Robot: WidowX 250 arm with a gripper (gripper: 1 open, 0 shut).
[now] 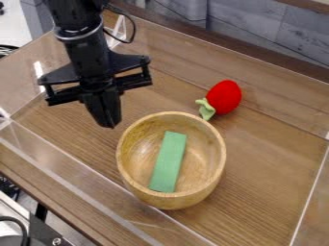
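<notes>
My black gripper (96, 95) hangs over the wooden table at the upper left, pointing down, to the left of and above a tan bowl (207, 159). Its fingers stand apart, with nothing visible between them. The bowl holds a green rectangular block (167, 161), lying lengthwise. A red strawberry-like object (222, 97) with a light green top lies behind the bowl to the right.
The wooden table (270, 183) is clear at the right and at the left below the gripper. A raised wooden rim (257, 24) runs along the back. Dark cables show at the bottom left corner.
</notes>
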